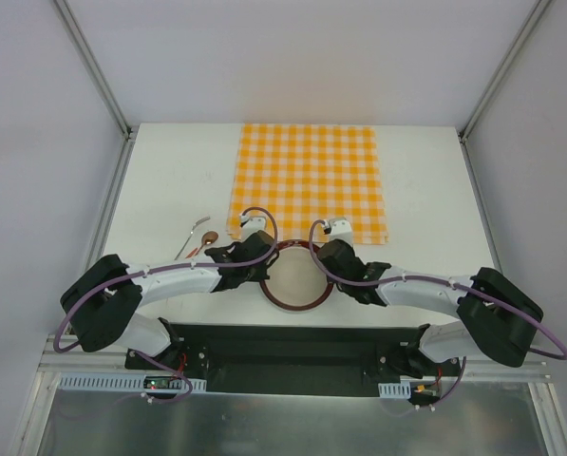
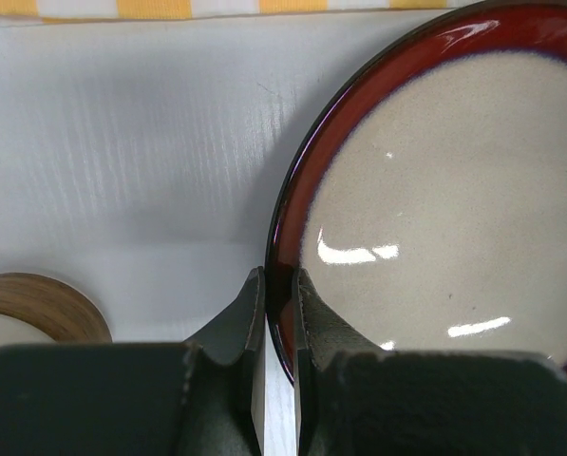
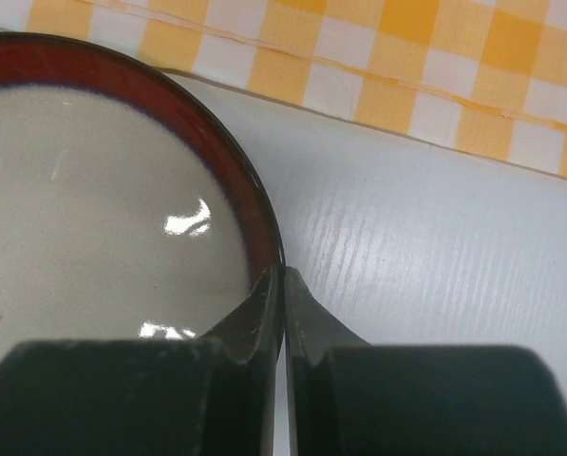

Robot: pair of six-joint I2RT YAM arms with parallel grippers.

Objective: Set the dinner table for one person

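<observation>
A cream plate with a dark red rim [image 1: 295, 304] lies near the table's front, just below an orange checked cloth [image 1: 307, 180]. My left gripper is at the plate's left rim, its fingertips close together on either side of the rim. My right gripper is shut on the right rim of the plate. Behind the left arm, a brown spoon [image 1: 209, 238] and a metal utensil [image 1: 190, 235] lie on the table.
The white table [image 1: 425, 180] is bare to the right of the cloth and at the back left. A round wooden-rimmed object [image 2: 50, 302] shows at lower left in the left wrist view.
</observation>
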